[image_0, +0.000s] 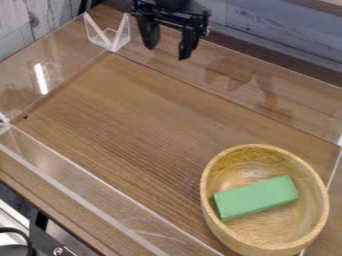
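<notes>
My dark gripper (168, 32) is at the top centre of the camera view, over the back of the wooden tray, open with its fingers apart. At the lower right a round cream bowl (305, 235) holds a green rectangular block (254, 197). The gripper is well away from both.
A clear, angular plastic object (107, 34) stands at the back left beside the gripper. Light walls edge the tray at the back and sides. The middle of the wooden floor (134, 120) is bare.
</notes>
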